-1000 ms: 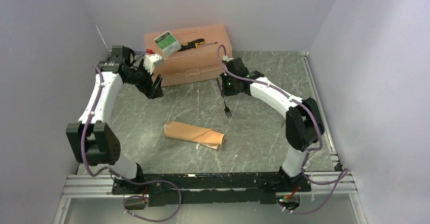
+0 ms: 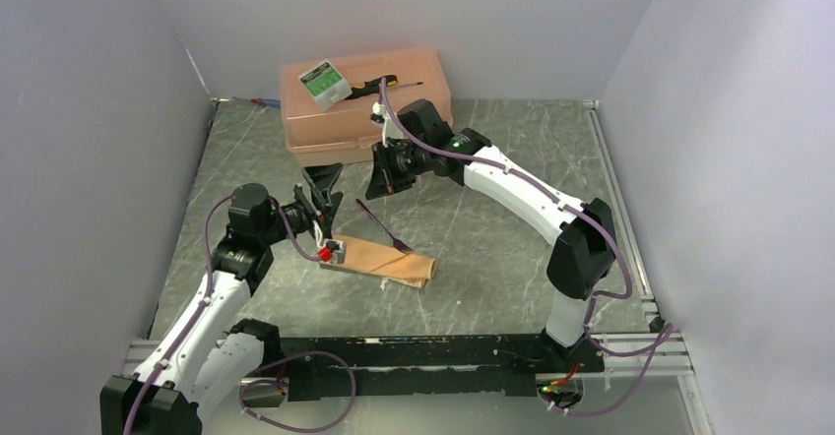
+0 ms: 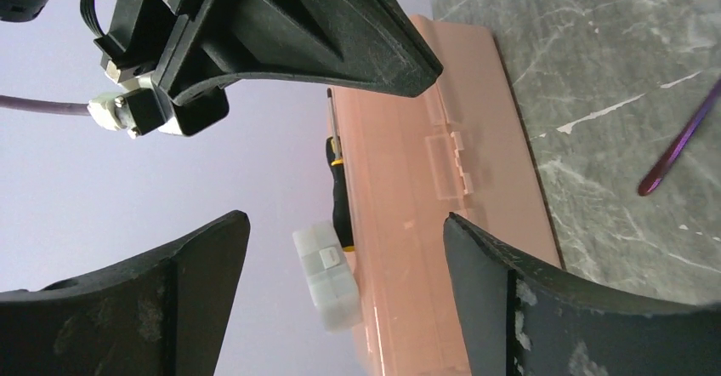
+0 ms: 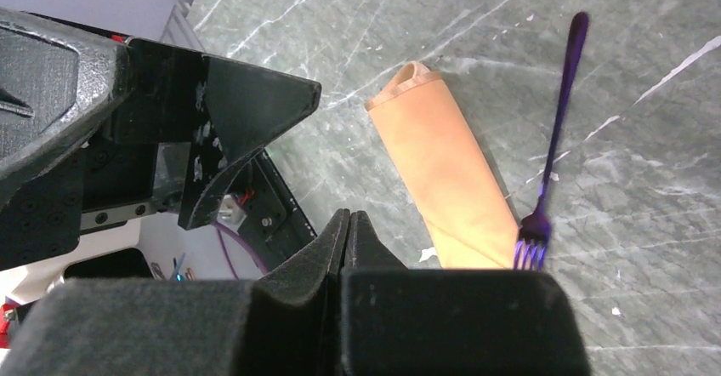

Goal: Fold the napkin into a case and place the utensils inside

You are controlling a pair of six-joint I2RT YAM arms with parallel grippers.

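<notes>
The orange napkin (image 2: 382, 261) lies folded into a long flat case, one end showing an open fold in the right wrist view (image 4: 438, 159). A purple fork (image 2: 392, 235) lies diagonally at its back edge, tines by the napkin; in the right wrist view the fork (image 4: 553, 146) runs alongside it. My left gripper (image 2: 321, 191) is open above the napkin's left end, nothing between its fingers; only the fork's handle (image 3: 672, 146) shows in its view. My right gripper (image 2: 384, 184) is shut above the fork's handle end, with nothing showing between its fingers.
A pink lidded box (image 2: 295, 120) at the back carries a screwdriver (image 2: 366, 90) and a white-green packet (image 2: 325, 83). Walls enclose the marble table (image 2: 512, 258) on three sides. Its right front is clear.
My left arm has swung forward over the napkin. My right gripper has moved left, and the fork has shifted left and toward the napkin.
</notes>
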